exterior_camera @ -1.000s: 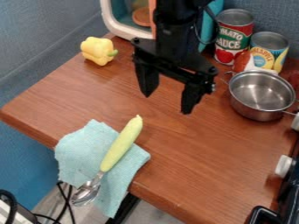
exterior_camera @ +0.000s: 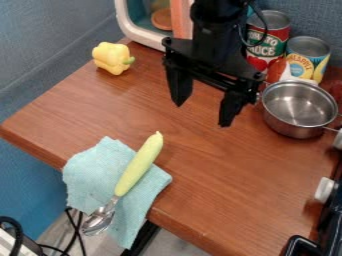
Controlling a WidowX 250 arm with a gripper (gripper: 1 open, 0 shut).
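My black gripper [exterior_camera: 202, 106] hangs over the back middle of the wooden table, fingers pointing down and spread wide apart, nothing visible between them. At the front left a light cyan cloth [exterior_camera: 86, 170] hangs at the table edge, with a spoon [exterior_camera: 98, 220] with a pale yellow-green handle [exterior_camera: 142, 160] lying on it.
A yellow pepper [exterior_camera: 112, 58] sits at the back left. A steel pot [exterior_camera: 295, 105], cans [exterior_camera: 306, 56] and a toy kitchen piece [exterior_camera: 138, 18] crowd the back and right. A black appliance [exterior_camera: 326, 225] borders the right. The table's middle is clear.
The gripper has shifted slightly to the right and backward over the last second. The objects on the table look unchanged.
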